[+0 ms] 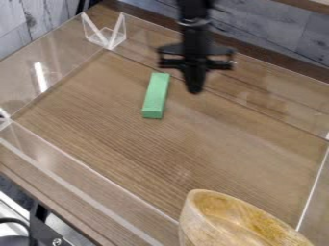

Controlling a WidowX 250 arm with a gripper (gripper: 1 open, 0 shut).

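My dark gripper (195, 63) hangs over the back middle of the wooden table (154, 173), above and to the right of a green block (154, 95) that lies flat. The fingertips are small and dark, and I cannot tell whether they are open or shut.
A clear wire-like holder (108, 33) sits at the back left. A yellow bowl-like object (241, 223) lies at the front right corner. The middle and right of the table are otherwise bare.
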